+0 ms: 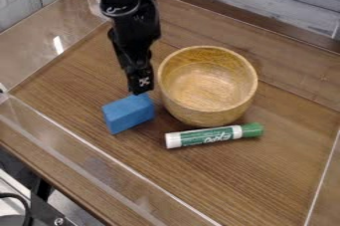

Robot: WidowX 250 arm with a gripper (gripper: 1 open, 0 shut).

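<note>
My black gripper hangs above and slightly behind a blue block, open, with its fingertips over the block's back edge. The blue block lies on the wooden table at the left of centre. To its right stands a large yellow bowl, and in front of the bowl a green and white tube lies on its side.
The wooden table is clear at the front and right. Clear panels edge the left side, and pale boards run along the back.
</note>
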